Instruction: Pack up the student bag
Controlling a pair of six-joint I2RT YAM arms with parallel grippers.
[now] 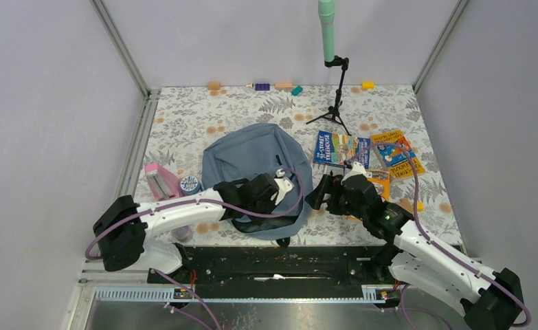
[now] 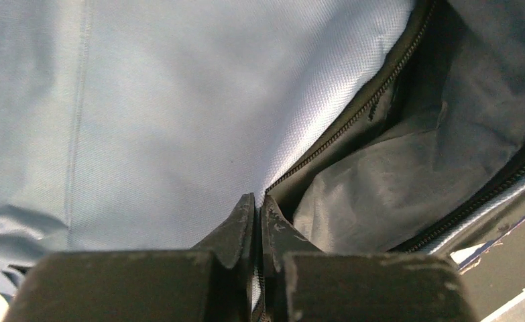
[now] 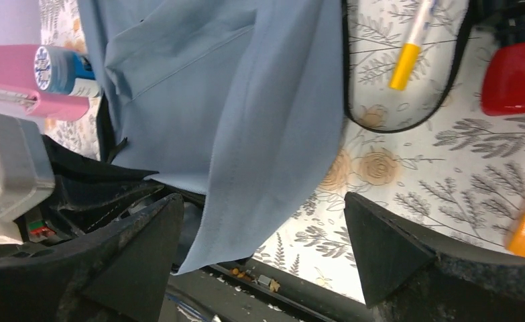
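The grey-blue bag (image 1: pixel 245 148) lies flat in the middle of the table. In the left wrist view my left gripper is shut on the fabric edge beside the zipper (image 2: pixel 353 117), with the dark inside showing to the right. My right gripper (image 1: pixel 321 192) stands open at the bag's right edge; in the right wrist view a fold of bag (image 3: pixel 259 168) lies below its spread fingers.
Books (image 1: pixel 334 146) and an orange book (image 1: pixel 396 151) lie at the right. A pink case (image 1: pixel 161 180) and blue jar (image 1: pixel 190 184) stand at the left. A tripod (image 1: pixel 334 110) stands behind; the back table is fairly clear.
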